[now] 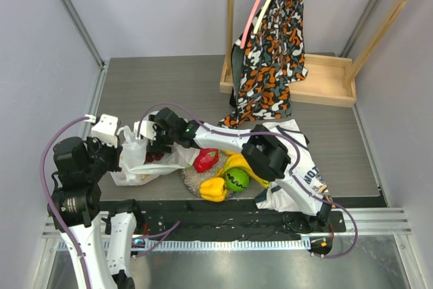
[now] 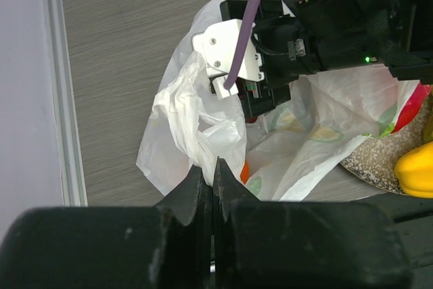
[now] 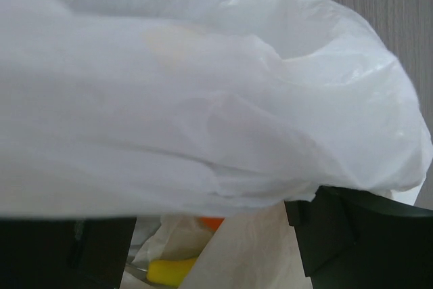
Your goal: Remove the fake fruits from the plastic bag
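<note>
The white plastic bag (image 1: 139, 174) lies at the left of the table, its rim pulled up on the left side. In the left wrist view, my left gripper is shut with a fold of the bag's thin plastic between its fingertips. My right gripper is open at the bag's mouth, and white plastic covers much of its view. Between and below its fingers show an orange fruit (image 3: 212, 223) and a yellow fruit (image 3: 169, 271) inside the bag. Dark red fruit (image 1: 154, 157) shows near the right gripper in the top view.
A round speckled plate (image 1: 193, 182) right of the bag bears a red pepper (image 1: 206, 160), a yellow pepper (image 1: 214, 189), a green ball (image 1: 237, 179) and bananas (image 1: 256, 175). White cloth (image 1: 308, 160) lies further right. A wooden rack (image 1: 321, 89) with patterned fabric stands behind.
</note>
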